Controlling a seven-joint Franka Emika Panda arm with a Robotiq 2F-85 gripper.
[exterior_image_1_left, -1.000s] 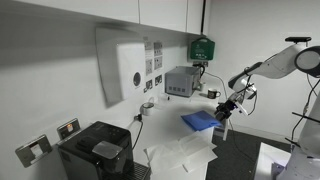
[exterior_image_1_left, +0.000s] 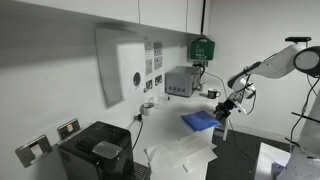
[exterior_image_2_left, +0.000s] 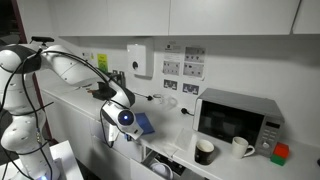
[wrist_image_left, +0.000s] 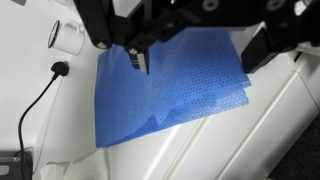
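A blue cloth (wrist_image_left: 180, 85) with a dotted weave lies flat on the white counter, near its front edge. In the first exterior view the same blue cloth (exterior_image_1_left: 201, 120) sits about midway along the counter. My gripper hangs over the cloth with its fingers open wide. One fingertip (wrist_image_left: 138, 60) shows above the cloth, and nothing is held between the two fingers. From the second exterior view the gripper (exterior_image_2_left: 128, 135) is by the counter's front edge, and the arm hides part of the cloth (exterior_image_2_left: 145, 124).
Pale sheets (exterior_image_1_left: 182, 152) lie on the counter nearer the black appliance. A white mug (wrist_image_left: 68, 37) stands beyond the cloth. Along the wall are a microwave (exterior_image_2_left: 235, 122), a dark mug (exterior_image_2_left: 204, 151) and a pale mug (exterior_image_2_left: 241, 147). An open drawer (exterior_image_2_left: 158, 168) juts out below the counter.
The arm and gripper have shifted slightly near the cloth's front side. The cloth looks unmoved.
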